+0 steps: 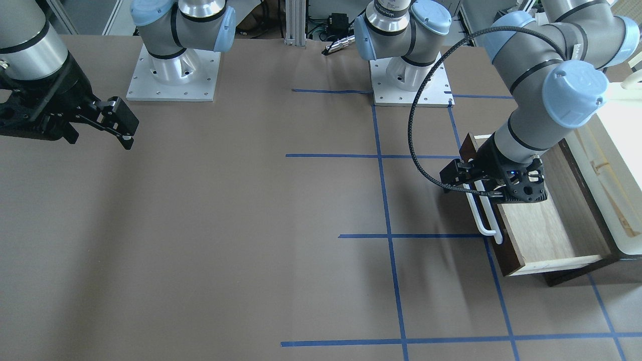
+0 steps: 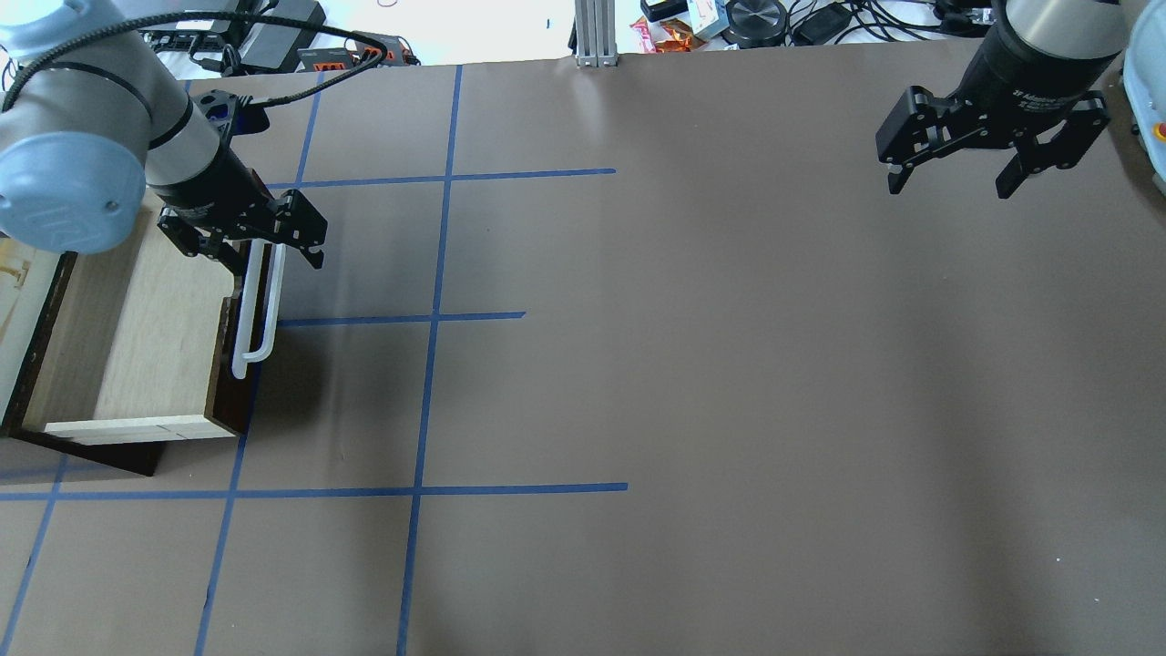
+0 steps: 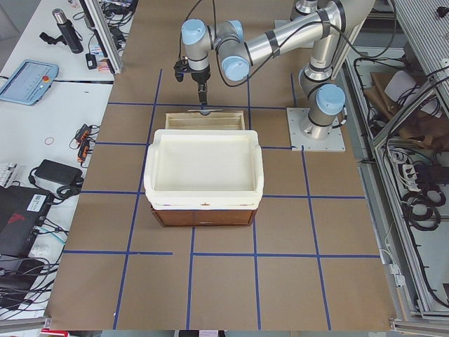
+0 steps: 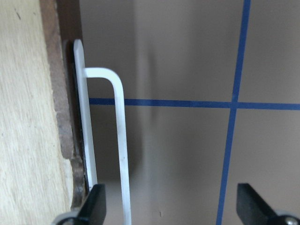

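A wooden drawer point(image 1: 541, 228) stands pulled out of a dark wooden box point(image 3: 203, 218), with a white U-shaped handle point(image 4: 121, 136) on its front. My gripper is over the drawer front at the handle, its fingers apart in the left wrist view, nothing seen between them but the handle and floor below. In the top view the gripper sits just above the handle's upper end.
A white tray point(image 3: 203, 168) lies on the box. Other arms stand behind and at the left in the front view. The taped floor point(image 2: 656, 383) before the drawer is clear.
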